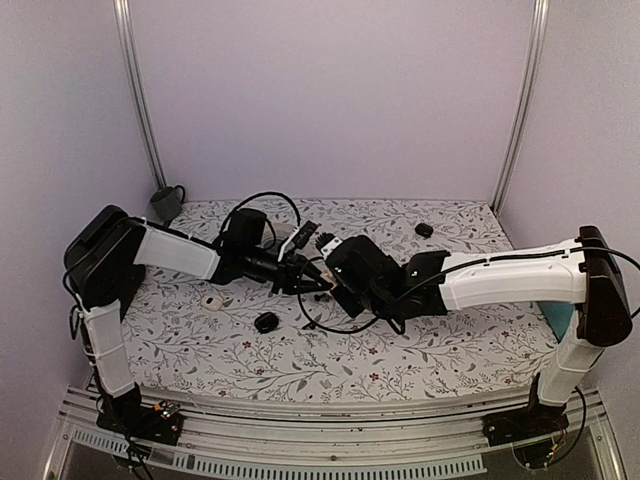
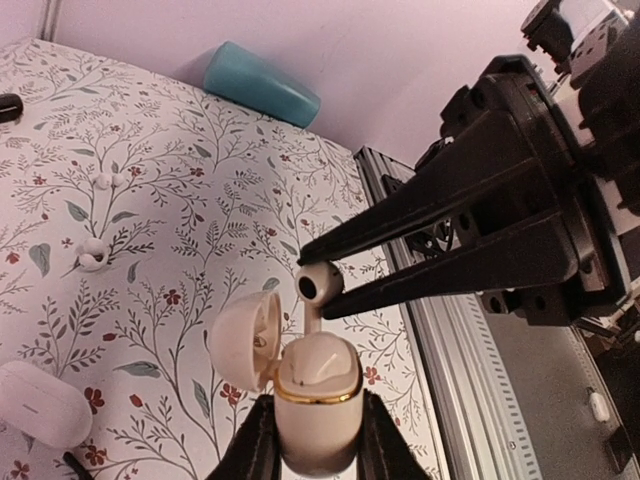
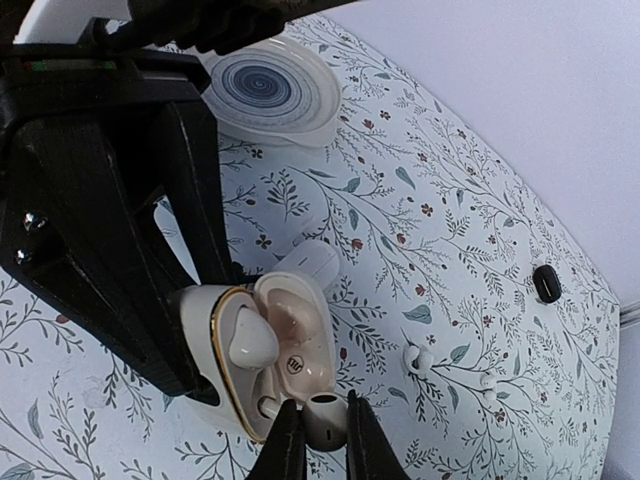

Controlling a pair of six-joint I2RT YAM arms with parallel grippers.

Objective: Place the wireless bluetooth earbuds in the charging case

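Note:
My left gripper is shut on the white, gold-rimmed charging case, its lid open. In the right wrist view one earbud sits inside the case. My right gripper is shut on a second earbud, held by its end at the case's front opening, stem toward the case. In the left wrist view this earbud is between the right fingertips, just beyond the case. In the top view both grippers meet above the middle of the table.
A clear round container, a white pill-shaped object, small white pieces and dark small items lie on the floral table. A mug stands back left, a teal object at the right. The front table is largely clear.

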